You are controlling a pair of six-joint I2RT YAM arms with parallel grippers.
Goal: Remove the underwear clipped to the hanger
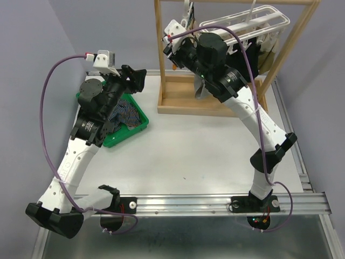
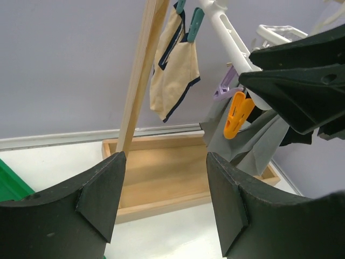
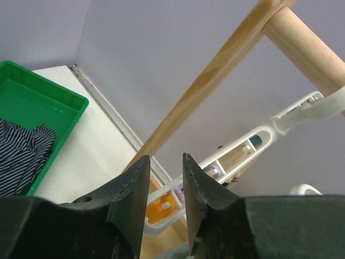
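Note:
My right gripper point(image 1: 171, 49) is nearly shut at one end of the white hanger's bar, whose rail passes behind its fingers in the right wrist view. An orange clip point(image 2: 237, 114) hangs from that end, just below the fingers. Beside it a purple clip point(image 2: 226, 86) and grey cloth point(image 2: 259, 137) hang from the hanger. Farther left, a teal clip point(image 2: 195, 24) holds a cream garment with dark trim point(image 2: 175, 78). My left gripper stands part open over the green basket's side, nothing between its fingers, apart from the hanging clothes.
The green basket point(image 1: 141, 120) with dark striped cloth point(image 1: 125, 114) inside lies at the left. A wooden rack post point(image 1: 160, 40) stands between the left gripper and the hanger. Dark clothes point(image 1: 245, 59) hang at the right. The white table point(image 1: 183, 151) is clear in front.

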